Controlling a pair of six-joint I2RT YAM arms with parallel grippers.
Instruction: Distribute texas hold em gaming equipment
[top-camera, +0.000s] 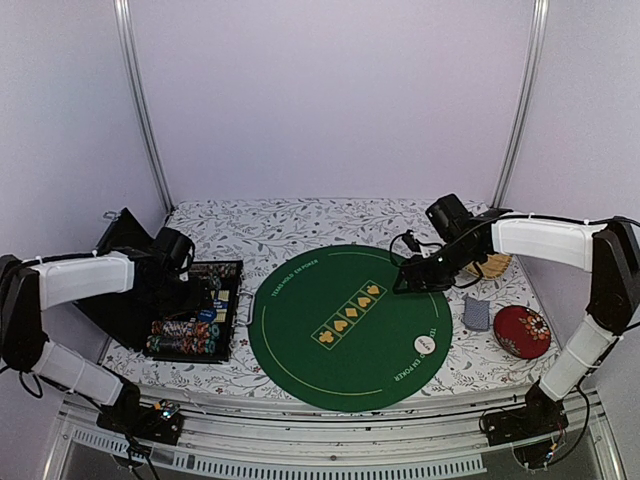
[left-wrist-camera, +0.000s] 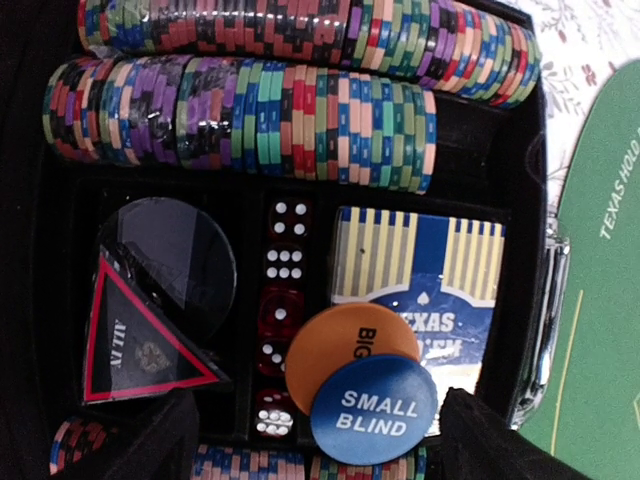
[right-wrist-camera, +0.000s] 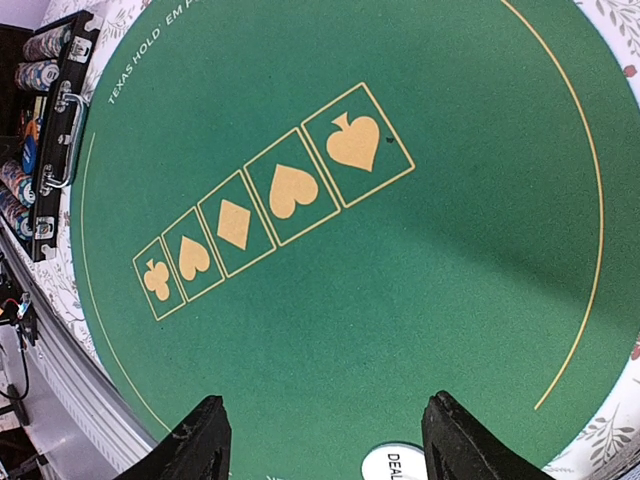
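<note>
In the left wrist view, a blue small blind button (left-wrist-camera: 373, 409) overlaps an orange big blind button (left-wrist-camera: 335, 345), both partly over a card box (left-wrist-camera: 470, 270) in the black chip case (left-wrist-camera: 480, 150). To their left are red dice (left-wrist-camera: 280, 313) and a triangular all-in marker (left-wrist-camera: 140, 345) leaning on a dark disc (left-wrist-camera: 180, 250). My left gripper is open above the case, the small blind button between and beyond its fingers. The white dealer button (top-camera: 424, 345) lies on the green mat (top-camera: 290, 340). Over the mat, my right gripper stands open and empty.
Chip rows (left-wrist-camera: 240, 120) line the case, whose metal handle (top-camera: 246, 308) faces the mat. A grey mesh item (top-camera: 476, 314), a red patterned round item (top-camera: 522, 332) and a woven item (top-camera: 490, 265) sit at the right. Behind the mat, the patterned cloth is clear.
</note>
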